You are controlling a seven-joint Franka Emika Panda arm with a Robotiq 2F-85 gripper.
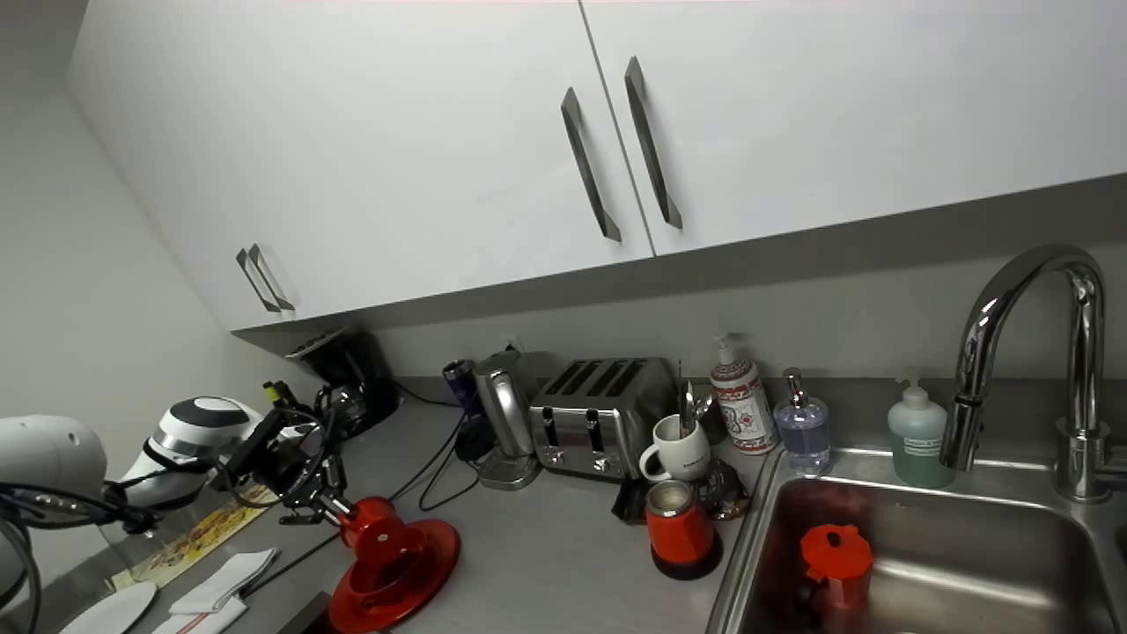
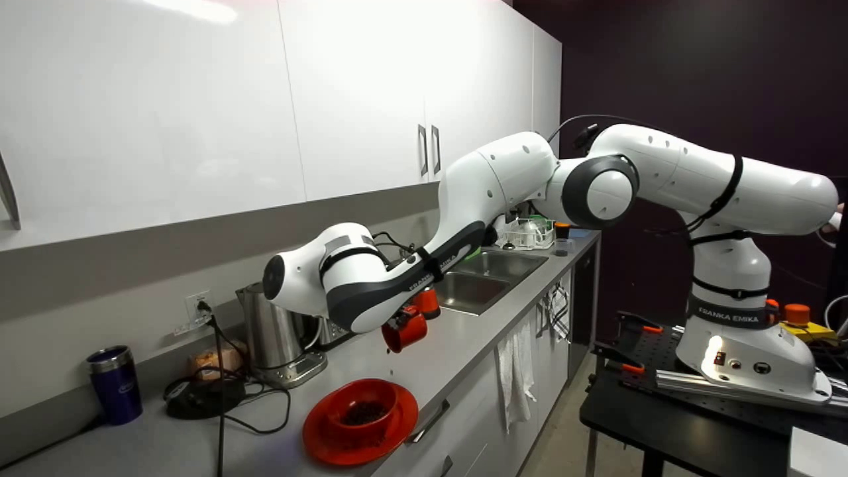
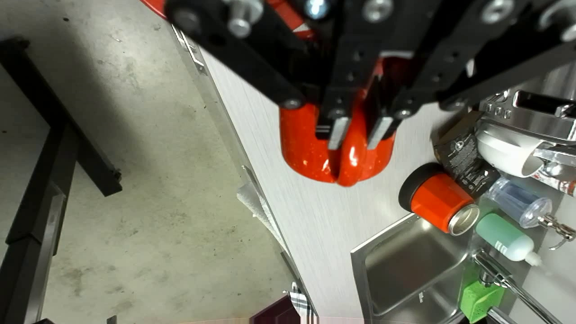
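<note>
My gripper is shut on the handle of a red mug [image 3: 302,148], seen close up in the wrist view. In exterior view 2 the same mug [image 2: 405,330] hangs tilted above the counter, its open end showing; the arm hides the gripper there. A red bowl [image 2: 362,388] with dark bean-like pieces inside sits on a red plate [image 2: 319,441] near the counter's front edge. From exterior view 1 the mug [image 1: 371,528] overlaps the bowl and plate [image 1: 444,565]. Whether the mug holds anything cannot be seen.
A silver kettle [image 2: 270,334], blue tumbler [image 2: 115,385] and cables line the back wall. Toward the sink [image 1: 983,571] stand a toaster [image 1: 576,423], white mug [image 1: 676,449] and red-and-black container [image 1: 681,528]. A red pot [image 1: 840,560] is inside the sink. Counter between plate and container is clear.
</note>
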